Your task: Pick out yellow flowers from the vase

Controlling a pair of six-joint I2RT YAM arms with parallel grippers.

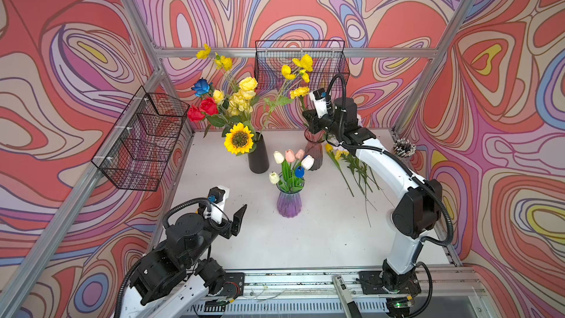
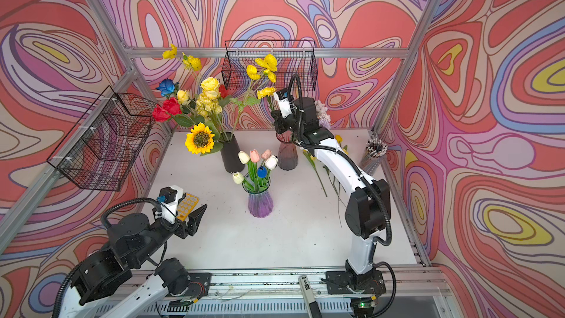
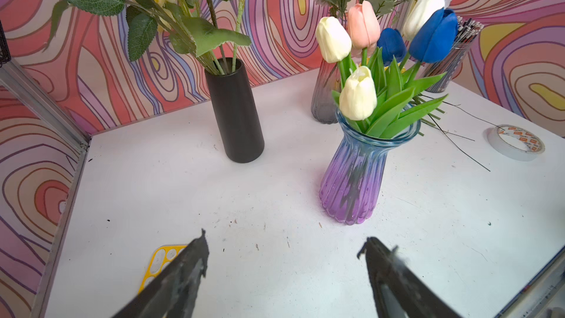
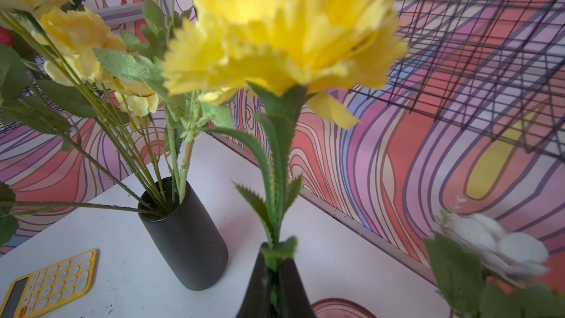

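Note:
My right gripper is shut on the green stem of a ruffled yellow flower (image 4: 276, 35), above the smoky pink vase (image 1: 313, 153) at the back. A black vase (image 1: 257, 159) holds more yellow flowers (image 1: 248, 84), a sunflower (image 1: 238, 138), red roses and a blue rose. A purple vase (image 1: 289, 203) of tulips stands at the centre. My left gripper hangs open at the front left, nothing between its fingers.
Loose stems with yellow blooms (image 1: 338, 154) lie right of the pink vase. Wire baskets (image 1: 144, 147) hang on the left and back frames. A yellow calculator (image 4: 50, 276) and tape roll (image 3: 515, 144) lie on the table. The front table area is clear.

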